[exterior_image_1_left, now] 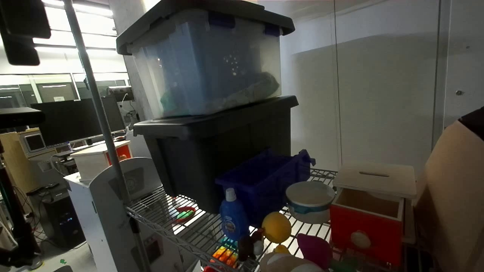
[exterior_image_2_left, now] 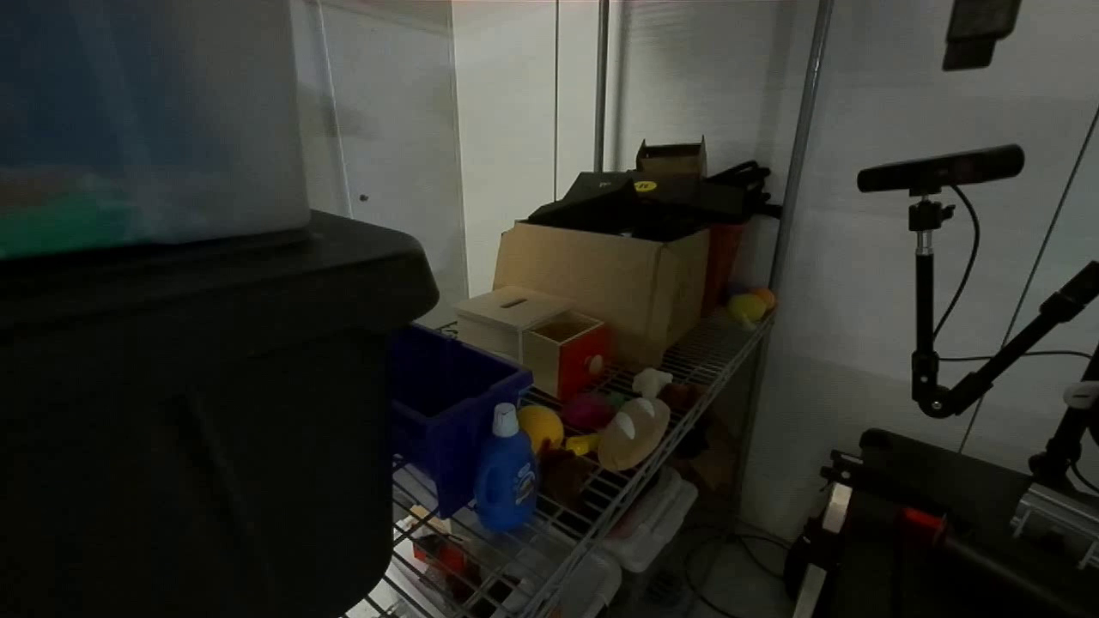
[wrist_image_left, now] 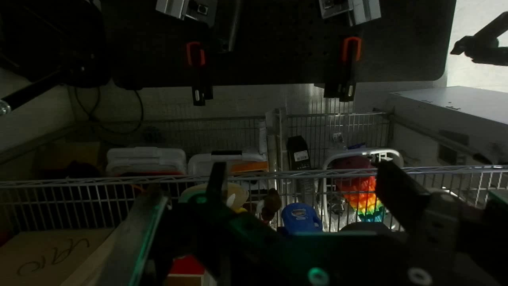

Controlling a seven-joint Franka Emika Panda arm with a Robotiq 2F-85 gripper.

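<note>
In the wrist view my gripper stands open, its dark fingers wide apart and no object held between them. Beyond it lies a wire shelf (wrist_image_left: pixel 119 180) with the blue bottle (wrist_image_left: pixel 301 217) partly hidden behind the gripper body. That bottle (exterior_image_1_left: pixel 232 217) stands upright beside a dark blue bin (exterior_image_1_left: pixel 265 181) in exterior view 1. To its right are a yellow ball (exterior_image_1_left: pixel 276 227), a lidded pale bowl (exterior_image_1_left: pixel 310 199) and a wooden box with a red drawer (exterior_image_1_left: pixel 363 231) pulled out. The gripper's dark tip appears at the top edge of both exterior views.
A black tote (exterior_image_1_left: pixel 227 149) bears a clear storage bin (exterior_image_1_left: pixel 217 68), filling one end of the shelf. A large cardboard box (exterior_image_2_left: pixel 587 268) occupies the other end. Soft toys (exterior_image_2_left: pixel 634 433) crowd the front edge. A black table (wrist_image_left: pixel 285 62) with clamps faces the shelf.
</note>
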